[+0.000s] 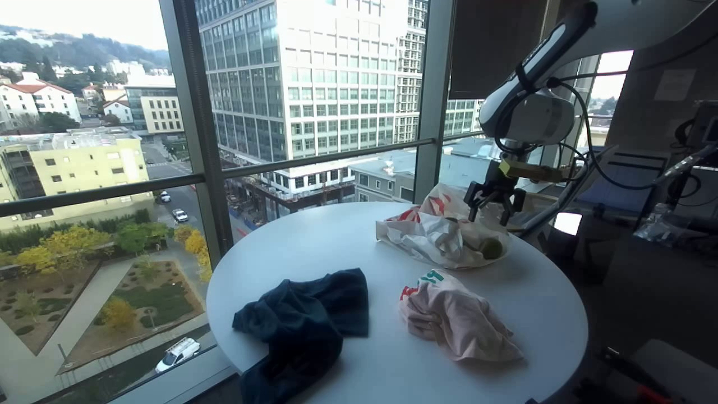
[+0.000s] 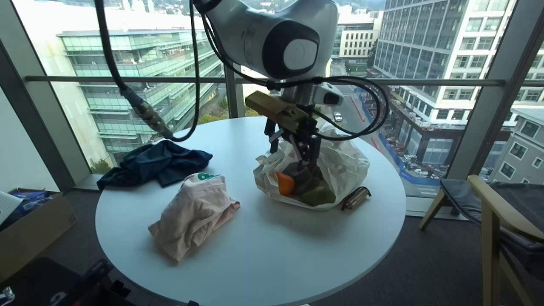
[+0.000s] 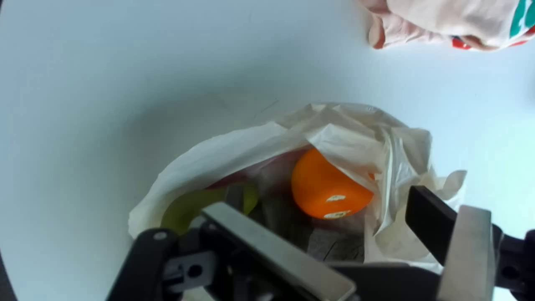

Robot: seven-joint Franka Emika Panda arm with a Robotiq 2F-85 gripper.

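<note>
My gripper [image 1: 489,216] hangs open above the white plastic bag [image 2: 347,165], with nothing held. Inside the bag's mouth, the wrist view shows an orange ball-like fruit [image 3: 326,185] with small stickers. A yellow-green item [image 3: 188,208] lies to its left, partly covered by one of my fingers [image 3: 281,251]. Dark contents between them are hard to make out. On the near part of the table rests a crumpled pale pink cloth [image 1: 458,316] with green and red print. A dark blue cloth [image 1: 296,323] drapes over the table's edge.
A small brown object [image 2: 355,198] lies beside the bag. The round white table [image 2: 275,250] is bare in front of the bag and between the cloths. Windows stand close behind it, and a chair [image 2: 489,214] is off to the right in the second exterior view.
</note>
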